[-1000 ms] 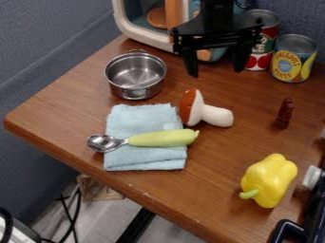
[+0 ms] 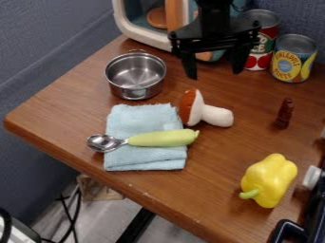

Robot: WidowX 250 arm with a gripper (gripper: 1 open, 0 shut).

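Observation:
My black gripper [image 2: 214, 63] hangs at the top centre over the back of the wooden table [image 2: 76, 133], its two fingers apart with nothing visible between them. Below it sit a toy mushroom [image 2: 214, 115] with an orange cap and a steel pot [image 2: 136, 87] to the left. A folded light blue cloth [image 2: 143, 161] bears a pale green-handled scoop [image 2: 159, 139]. A yellow pepper [image 2: 268, 179] lies at the front right, and a small brown bottle [image 2: 284, 114] stands at the right.
A toy microwave [image 2: 133, 19] stands behind the gripper. Two cans, a red one [image 2: 258, 55] and a yellow one [image 2: 291, 62], stand at the back right. Black objects lie at the lower right edge. The left part of the table is clear.
The gripper has shifted very slightly at the top of the view; the objects on the table have not moved.

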